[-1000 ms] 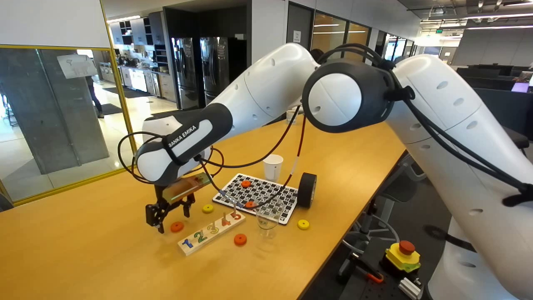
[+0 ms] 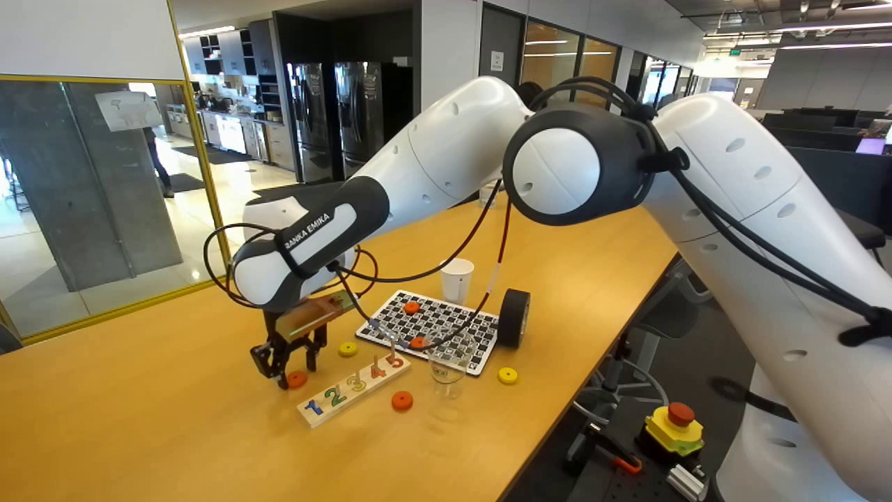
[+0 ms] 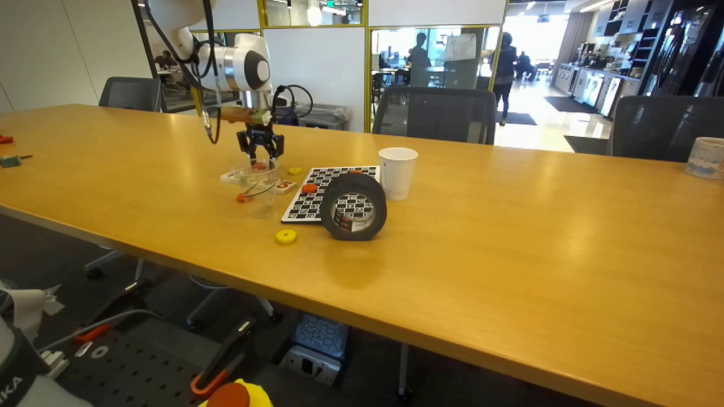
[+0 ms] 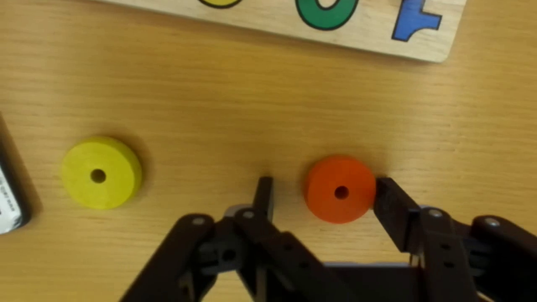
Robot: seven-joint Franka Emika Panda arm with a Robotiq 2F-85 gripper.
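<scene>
An orange disc (image 4: 340, 189) with a centre hole lies flat on the table between the fingers of my gripper. One finger (image 4: 397, 214) touches or nearly touches the disc's side; the other (image 4: 264, 199) stands clear of it with bare table between. The fingers are part open, so nothing is clamped. In exterior view 1 my gripper (image 2: 297, 368) is low over the disc (image 2: 297, 380). The wooden number board (image 2: 355, 388) with pegs and painted numerals lies close by. A yellow disc (image 4: 100, 173) rests on the table off to the left in the wrist view.
A clear cup (image 2: 449, 368), another orange disc (image 2: 402, 401) and a yellow disc (image 2: 507, 376) lie beyond the board. A checkered board (image 2: 435, 318) bears orange discs, near a white cup (image 2: 456, 280) and a black tape roll (image 2: 513, 318). The table's left side is free.
My gripper has come down and slightly to the right in exterior view 1, over the orange disc, and its fingers stand closer together. The other objects have not moved.
</scene>
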